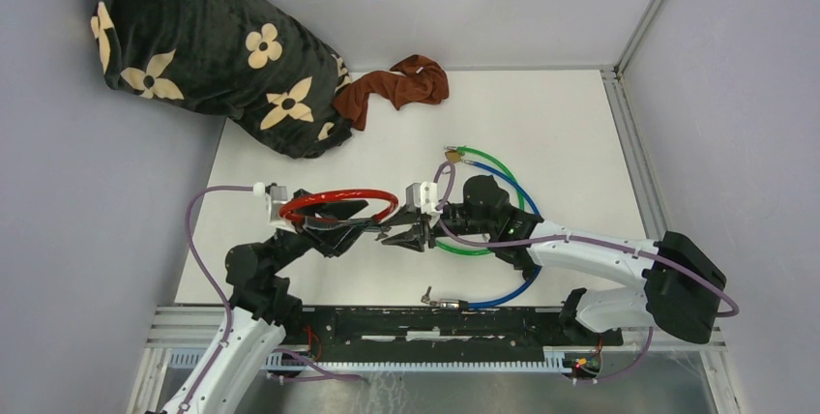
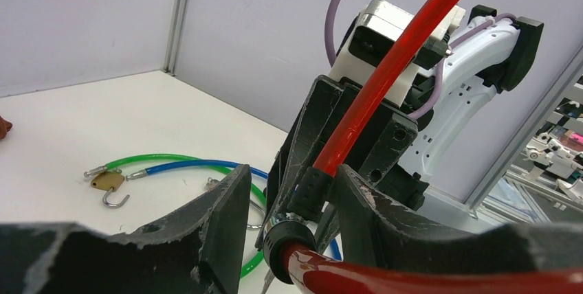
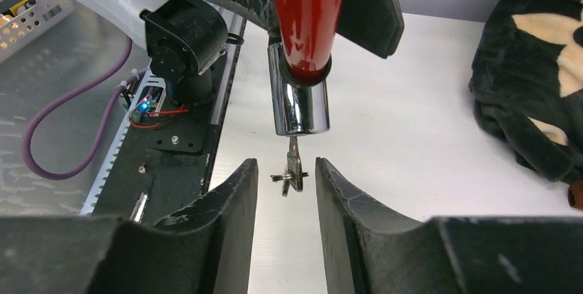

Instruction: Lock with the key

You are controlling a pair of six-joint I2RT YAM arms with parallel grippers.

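Note:
A red cable lock (image 1: 338, 199) is held in a loop by my left gripper (image 1: 350, 228), its fingers part open around the lock's joined ends. In the right wrist view the chrome lock cylinder (image 3: 299, 112) hangs below the red cable, and a small key (image 3: 295, 167) sticks out of its end. My right gripper stands open with one finger on each side of the key, and gaps show between key and fingers. In the left wrist view the black sleeve (image 2: 311, 191) of the lock lies between the left fingers, with the right gripper behind it.
A green cable lock (image 1: 462, 251) and a blue cable lock (image 1: 503, 300) lie on the table under and beside the right arm. A brass padlock (image 2: 108, 181) rests near their far ends. A brown cloth (image 1: 401, 85) and a dark patterned cushion (image 1: 222, 56) occupy the back left.

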